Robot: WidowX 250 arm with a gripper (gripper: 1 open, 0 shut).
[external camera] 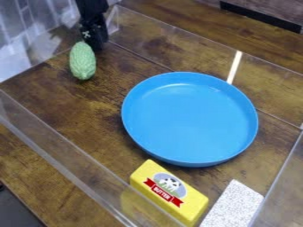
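A light green, bumpy oblong object (83, 61) stands lengthwise on the dark wooden surface at the upper left. Just behind it is my black gripper (94, 36), partly cut off by the top edge; its fingers are dark and small, so their spacing is hard to make out.
A large blue plate (190, 120) covers the middle right. A yellow butter box (168, 191) and a white speckled block (233, 207) sit at the bottom right. Clear plastic walls border the area; the left middle of the wood is bare.
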